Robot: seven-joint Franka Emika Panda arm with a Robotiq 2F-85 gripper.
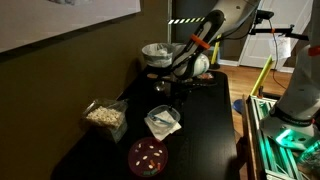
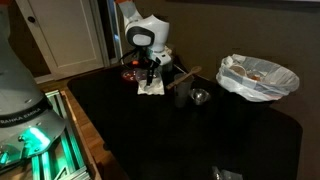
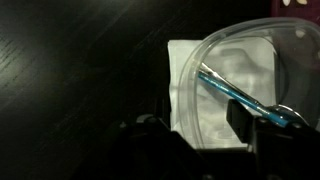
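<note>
A clear plastic container point(image 1: 162, 123) rests on a white napkin point(image 1: 173, 128) in exterior view 1. Inside it, the wrist view shows a utensil with a blue handle point(image 3: 232, 92) and a shiny metal end, lying slantwise. My gripper is open, its dark fingers point(image 3: 253, 128) apart at the lower edge of that view. The right finger overlaps the container and part of the utensil; the left one is over the dark table by the napkin. Exterior view 2 has the gripper point(image 2: 151, 76) low over the napkin point(image 2: 151, 88), hiding most of the container.
A dark red plate point(image 1: 147, 157) with small items lies near the container. A clear bin of pale pieces point(image 1: 105, 119) stands by the wall. Behind are a cup point(image 2: 182, 93) with a wooden spoon, a metal bowl point(image 2: 200, 96) and a white-lined basket point(image 2: 250, 80). Much of the black table is bare.
</note>
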